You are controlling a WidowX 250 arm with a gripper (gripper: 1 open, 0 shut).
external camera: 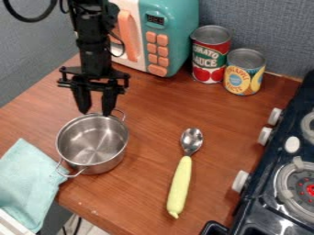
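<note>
My black gripper (95, 99) hangs over the rear rim of a steel pot (91, 147), its two fingers pointing down and apart beside the pot's back handle. Whether anything sits between them is hard to tell at this size; the pot stands on the wooden counter (147, 188).
A spoon with a yellow handle (181, 184) lies right of the pot. Behind are a sauce can (210, 57), a yellow can (243, 73) and a teal microwave (167, 32). A stove (282, 184) borders the right, a pale cloth (31, 179) the front left.
</note>
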